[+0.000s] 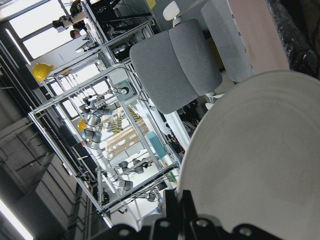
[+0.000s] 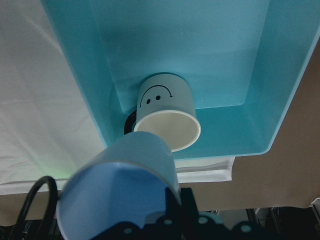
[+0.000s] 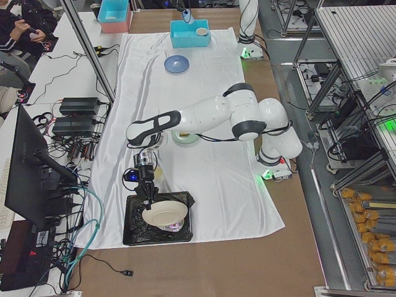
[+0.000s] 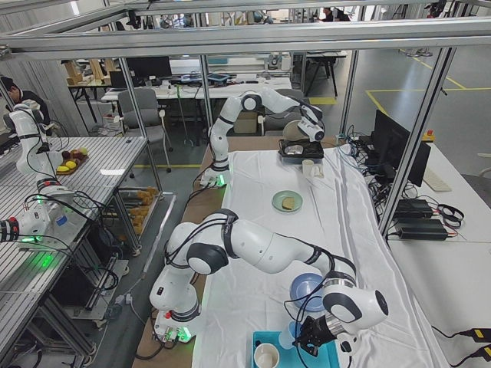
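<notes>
My left gripper [image 3: 148, 199] is shut on the rim of a cream plate [image 3: 165, 213], which it holds over a black lined bin [image 3: 132, 232]; the plate fills much of the left wrist view. My right gripper is shut on a light blue cup [image 2: 135, 150], held over a turquoise bin [image 2: 255, 60]. A white cup [image 2: 162, 102] with a drawn face lies inside that bin.
A blue plate [image 3: 176, 64] lies on the white cloth near the turquoise bin. A green plate [image 4: 278, 201] with a yellowish item sits mid-table, partly under the left arm in the camera left view. Much of the cloth is clear.
</notes>
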